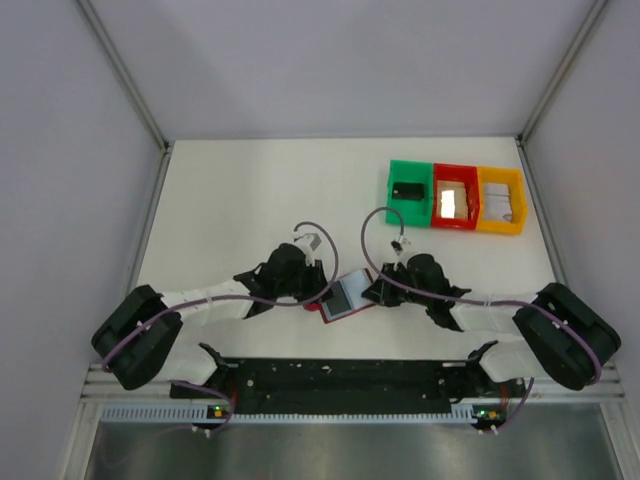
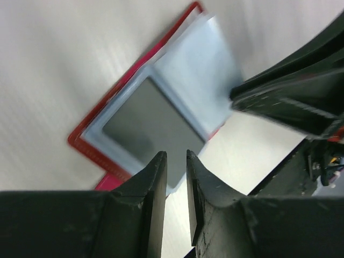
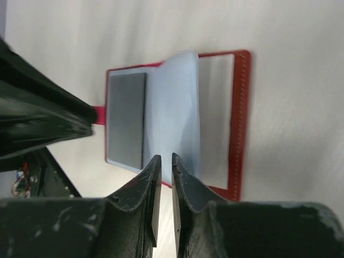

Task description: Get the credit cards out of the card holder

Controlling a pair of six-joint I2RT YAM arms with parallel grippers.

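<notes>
The card holder lies on the table with red edges, a dark panel (image 2: 148, 123) and a pale, lifted flap (image 3: 174, 107) on its other half. In the top view my left gripper (image 1: 320, 298) is at the holder's left end; in its wrist view the fingertips (image 2: 159, 161) are over the dark panel, close together. My right gripper (image 1: 376, 296) is at the holder's right end; in its wrist view the fingertips sit at the pale flap's near edge (image 3: 166, 161). I cannot tell whether either holds anything.
Green (image 1: 410, 215), red (image 1: 455, 222) and yellow (image 1: 515, 225) bins stand at the back right, with items inside. The table's middle and left are clear.
</notes>
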